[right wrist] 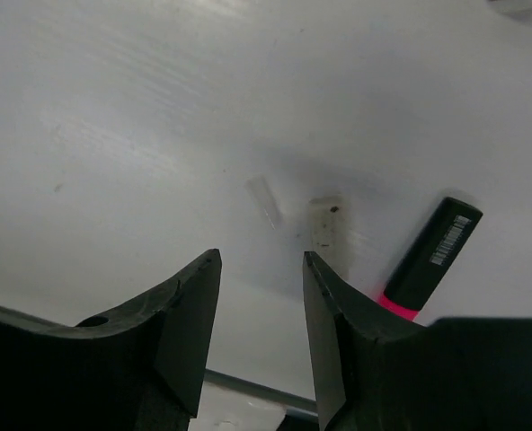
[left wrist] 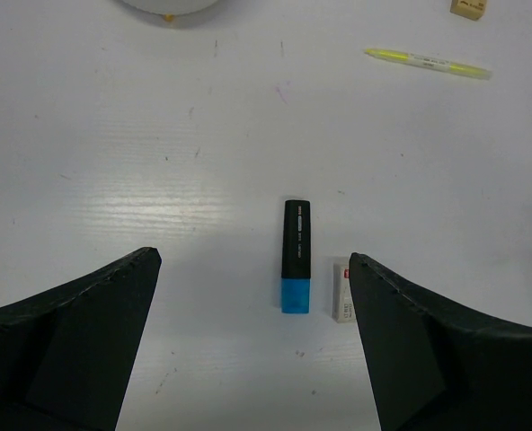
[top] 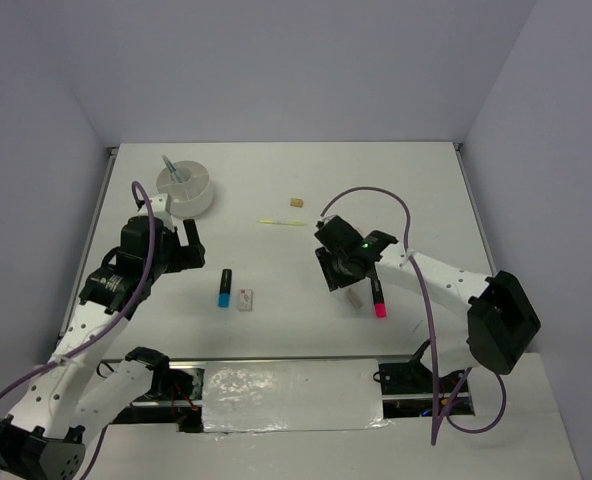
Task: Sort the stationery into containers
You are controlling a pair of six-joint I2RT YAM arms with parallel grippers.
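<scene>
A white divided round container (top: 202, 193) holds a pale blue item at back left. On the table lie a black-and-blue marker (left wrist: 297, 251), a small white box (left wrist: 342, 292), a yellow highlighter (left wrist: 428, 63) and a tan block (left wrist: 468, 7). A black-and-pink marker (right wrist: 428, 256), a greyish item (right wrist: 329, 233) and a short clear piece (right wrist: 264, 200) lie under my right gripper, whose fingers are parted with nothing visible between them. My left gripper hangs open over the left table, above and behind the black-and-blue marker.
The white table (top: 416, 190) is bounded by grey walls at back and sides. Its back right and middle are mostly clear. A purple cable runs along each arm.
</scene>
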